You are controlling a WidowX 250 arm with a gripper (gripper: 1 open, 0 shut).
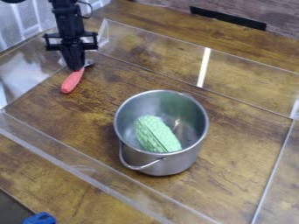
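My black gripper (73, 65) is at the upper left, low over the wooden table, directly at the far end of a red-handled utensil (72, 80) whose metal tip is partly hidden. The gripper looks shut; whether it touches the utensil is unclear. A steel pot (187, 154) with a handle stands right of centre, holding a green corn-like object (156, 134).
Clear plastic borders (65, 144) frame the work area, with a white strip (204, 67) at the back. A blue object (40, 218) lies at the lower left corner. The middle of the table is occupied by the pot.
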